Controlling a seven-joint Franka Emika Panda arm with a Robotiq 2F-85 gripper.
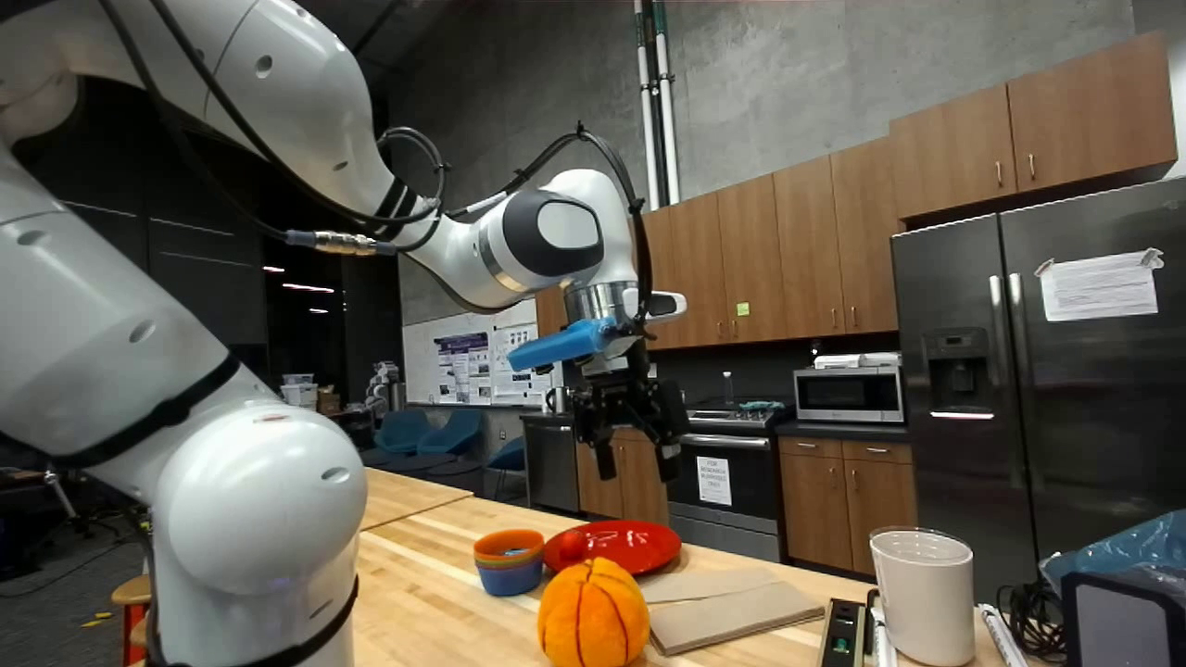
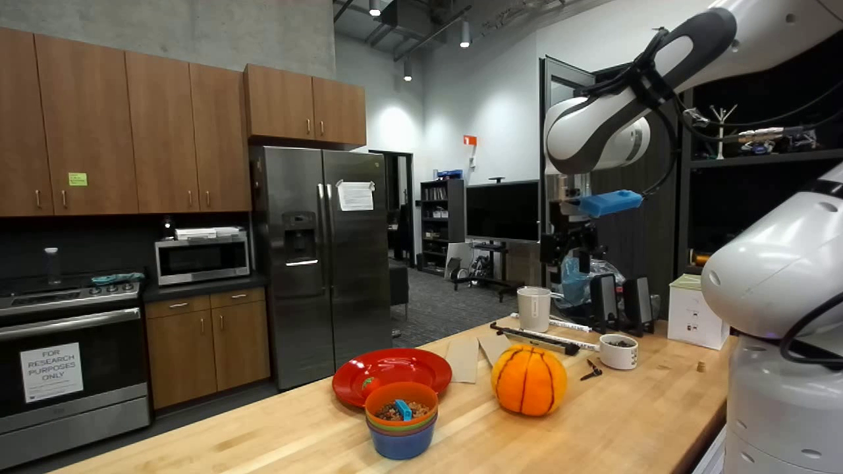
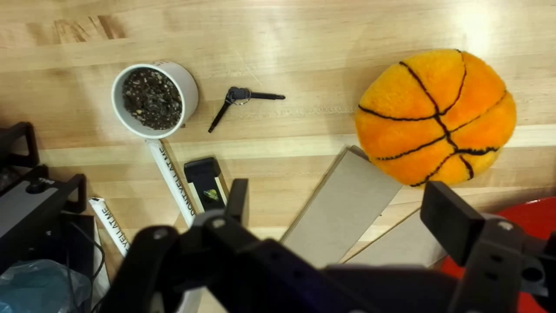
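My gripper hangs well above the table, fingers spread wide and nothing between them. In the wrist view its two black fingers frame the grey-brown flat boards lying below. A plush orange basketball rests on the wood, beside the end of one board. Behind the ball in exterior view 1 lies a red plate with a small red item on it. A stack of coloured bowls stands beside the plate; the top orange one holds brown bits and a blue object.
A white cup of soil, black keys, a black level and white lettered sticks lie on one side. Near them stand a large white mug and black box-like devices. The tabletop's near part is bare.
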